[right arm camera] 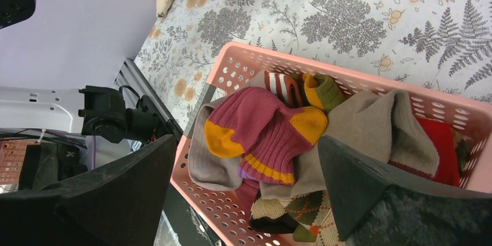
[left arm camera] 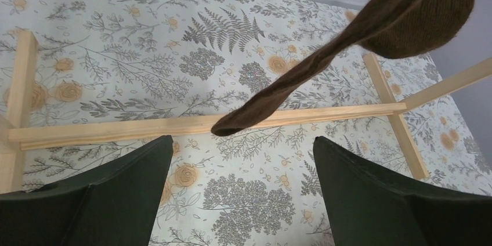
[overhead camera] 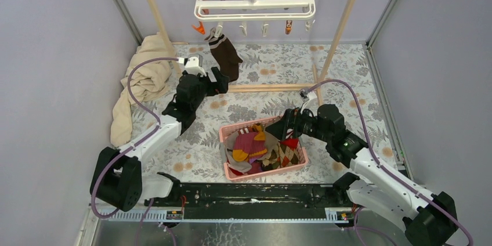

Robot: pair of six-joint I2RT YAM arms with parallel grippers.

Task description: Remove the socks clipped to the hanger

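A dark brown sock (overhead camera: 225, 59) with lighter stripes at its top hangs from a white clip at the left end of the hanger (overhead camera: 255, 3); in the left wrist view its brown fabric (left arm camera: 418, 20) fills the upper right. My left gripper (overhead camera: 218, 80) is open just left of and below that sock, nothing between its fingers. My right gripper (overhead camera: 281, 123) stands open above a pink basket (overhead camera: 227, 172) heaped with coloured socks (right arm camera: 261, 124), holding nothing. The other clips visible along the hanger's front appear empty.
A wooden frame (overhead camera: 338, 28) carries the rail and hanger. A cream cloth (overhead camera: 125, 112) lies heaped at the left. The patterned floor between frame and basket is mostly clear. Walls bound both sides.
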